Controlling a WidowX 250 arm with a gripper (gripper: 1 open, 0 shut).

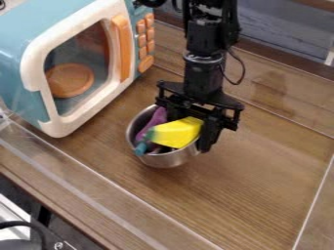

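My black gripper (196, 125) is lowered over a steel bowl (163, 156) and shut on a yellow object (174, 131), which sits tilted in or over the bowl's near right part. A purple item (147, 124) and a teal piece (143, 146) lie in the bowl beside it. The fingertips are partly hidden behind the yellow object.
A teal and white toy microwave (55, 39) with an orange disc inside stands at the left. The wooden counter (261, 176) is clear to the right and front. A grey wall runs along the back.
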